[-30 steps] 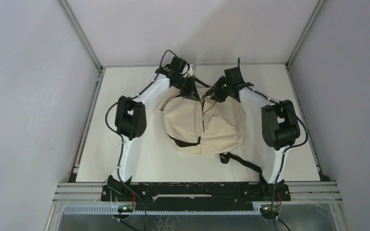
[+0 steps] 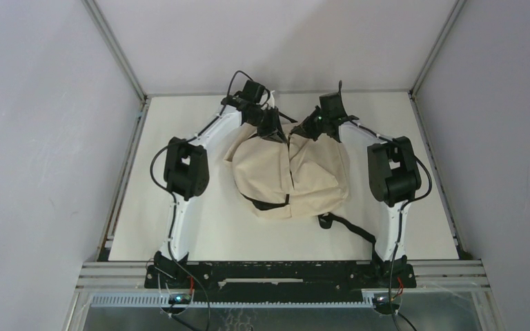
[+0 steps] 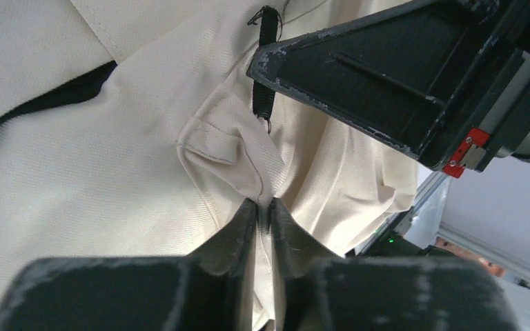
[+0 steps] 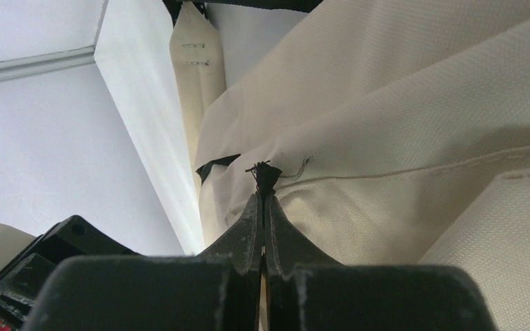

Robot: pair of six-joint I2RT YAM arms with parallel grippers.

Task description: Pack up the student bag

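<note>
The beige bag (image 2: 262, 172) lies flat mid-table, a dark zip (image 2: 290, 169) running down its middle. At its far edge my left gripper has its fingers close together around a narrow fold of beige cloth (image 3: 231, 141); whether they grip it tightly is unclear. Just to the right, my right gripper is shut on a small black tab (image 4: 266, 176) at the end of the bag's seam. In the left wrist view, that black tab (image 3: 263, 100) shows beside a right-gripper finger (image 3: 359, 76). The bag's inside is hidden.
A black strap with a buckle (image 2: 325, 221) trails from the bag's near edge toward the right arm's base. Bare white table (image 2: 159, 238) shows left of and in front of the bag. Both gripper tips are very close together.
The right arm's elbow has swung inward to the left, and its gripper has shifted slightly left. The buckle at the near edge has slid a little right. My left arm is almost unmoved.
</note>
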